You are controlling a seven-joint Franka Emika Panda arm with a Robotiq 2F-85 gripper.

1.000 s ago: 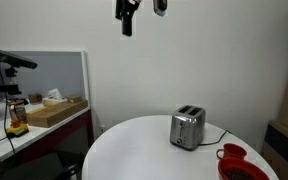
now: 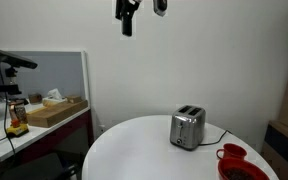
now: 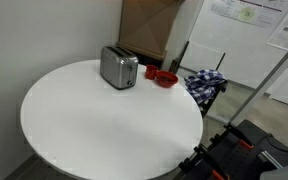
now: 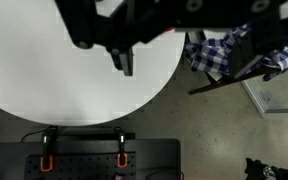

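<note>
My gripper [image 2: 144, 22] hangs high above the round white table [image 2: 124, 150], at the top of exterior view 1. Its two dark fingers stand well apart, open, with nothing seen between them. In the wrist view one finger [image 4: 124, 60] shows over the white tabletop. A silver two-slot toaster [image 2: 187, 127] stands upright at the back of the table. Beside it are a red mug [image 2: 232, 151] and a red bowl [image 2: 242, 170] with something dark inside. The bowl is cut by the frame edge there, but exterior view 2 shows the bowl [image 3: 166, 79] whole, to the right of the toaster.
A blue-and-white checked cloth [image 3: 206, 84] hangs over a chair beside the table. The toaster's dark cord runs toward the mug. Much of the tabletop [image 3: 104, 125] is bare. A side shelf [image 2: 54, 113] with boxes stands at the left.
</note>
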